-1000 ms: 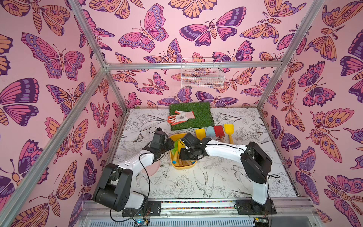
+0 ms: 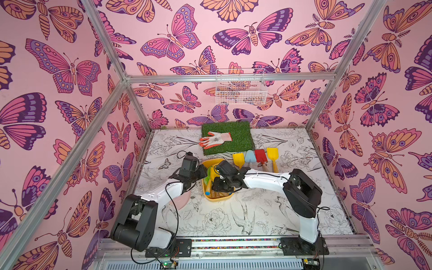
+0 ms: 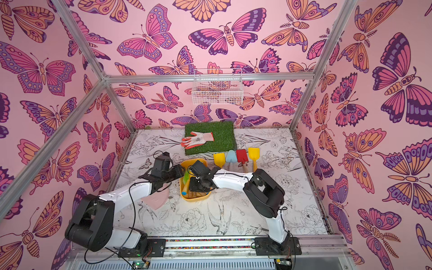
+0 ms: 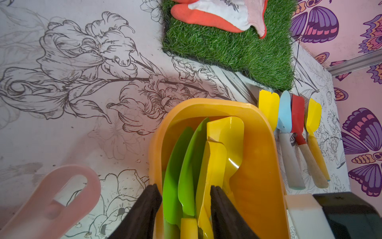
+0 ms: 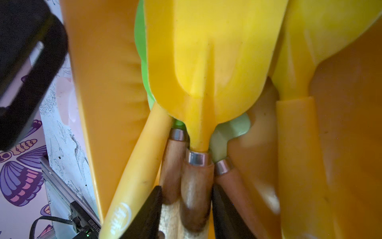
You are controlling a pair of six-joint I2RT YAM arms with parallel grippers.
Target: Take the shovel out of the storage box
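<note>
The yellow storage box holds green and yellow shovels, some with wooden handles. In the left wrist view my left gripper stands open over the box's near part, fingertips either side of green blades and yellow pieces. In the right wrist view my right gripper is open, low inside the box, its fingers around the wooden handle of a yellow shovel; whether they touch it is unclear. Both grippers are close together over the box in the top views.
Four shovels lie right of the box. Behind it a glove rests on grass mat. A pink item lies left of the box. A wire basket hangs on the back wall.
The right arm has shifted slightly, with its gripper moving a little within the box's area. The left arm looks almost unchanged.
</note>
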